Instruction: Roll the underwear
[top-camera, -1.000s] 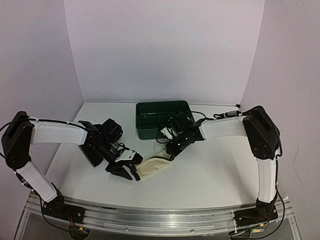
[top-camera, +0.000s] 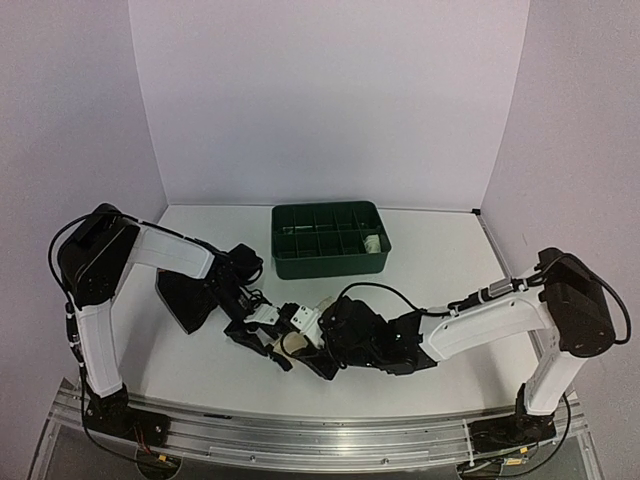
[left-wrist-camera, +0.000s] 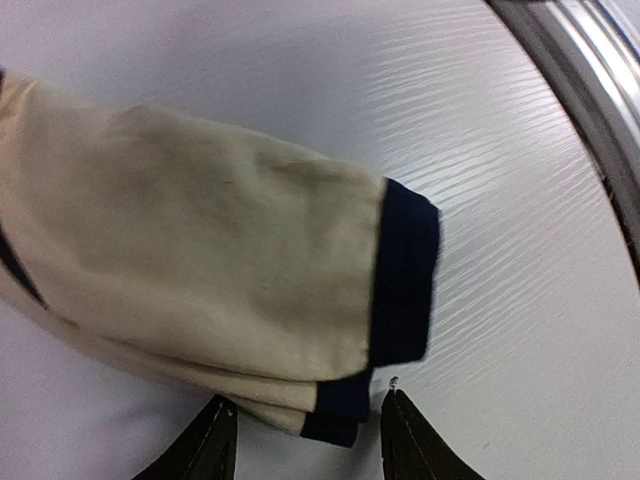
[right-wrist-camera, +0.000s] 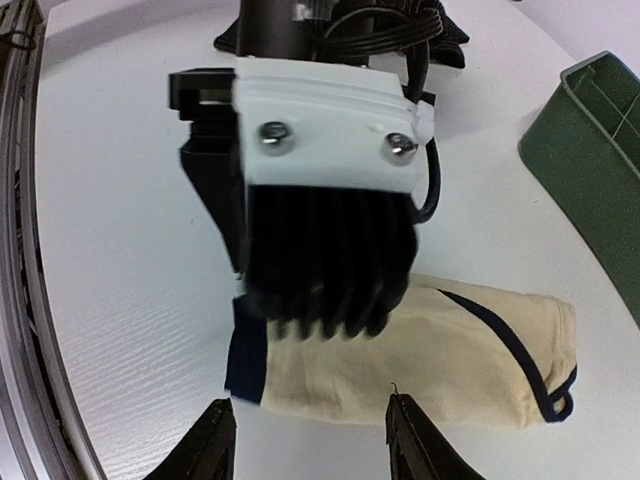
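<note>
The cream underwear (right-wrist-camera: 400, 360) with navy bands lies folded in a long strip on the table. In the left wrist view its banded end (left-wrist-camera: 250, 250) sits just beyond my left gripper, whose fingers stand apart at the lower layers. My right gripper hovers beside the strip's long edge, fingers open and that edge visible between their tips; the left gripper's housing hides part of the cloth in that view. From above, both grippers crowd over the underwear and mostly cover it.
A green divided box (top-camera: 330, 260) with a pale item in one compartment stands at the back. A dark object (top-camera: 180, 300) lies at the left. The right of the table is clear; a metal rail runs along the front edge.
My right arm has swung forward and left from near the box to the front of the underwear, beside the left gripper. The left arm has shifted slightly.
</note>
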